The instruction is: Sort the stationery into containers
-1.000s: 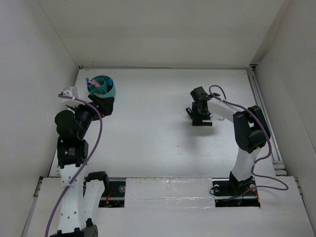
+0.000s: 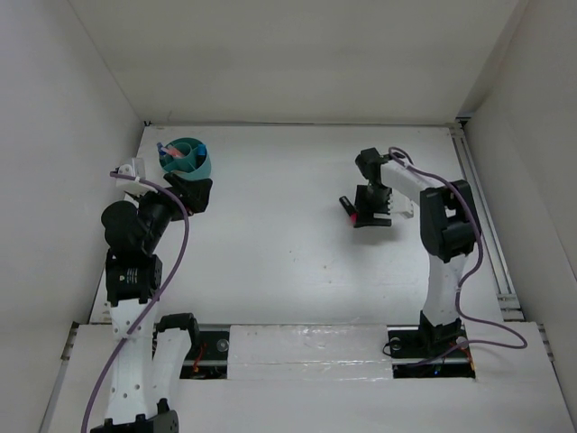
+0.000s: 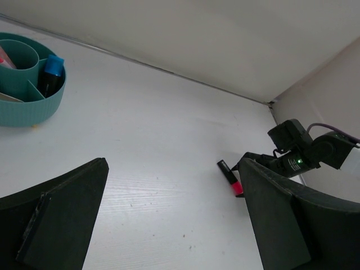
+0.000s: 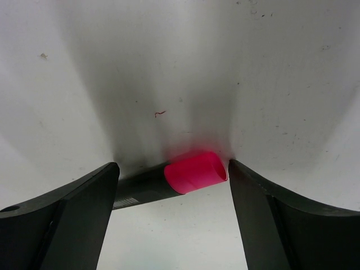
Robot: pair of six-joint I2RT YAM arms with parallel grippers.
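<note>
A black marker with a pink cap (image 4: 197,171) lies on the white table, at right of centre in the top view. My right gripper is low over it, fingers part open; the left finger hides the marker's black end, and the right fingertip is close to the cap's end. It does not show as clamped. The teal round organizer (image 2: 204,171) stands at the back left, holding a blue-capped marker (image 3: 52,74) and a pinkish item (image 2: 174,152). Just in front of the organizer, my left gripper hangs open, empty between its fingers.
Bare table (image 2: 270,216) stretches between the two arms. Pale walls enclose the back (image 2: 297,63) and sides. Purple cables (image 2: 162,289) run along both arms.
The right gripper has shifted slightly to the right, and its forearm has swung a little left. More of the marker's pink cap shows in the top view. The left arm is nearly still.
</note>
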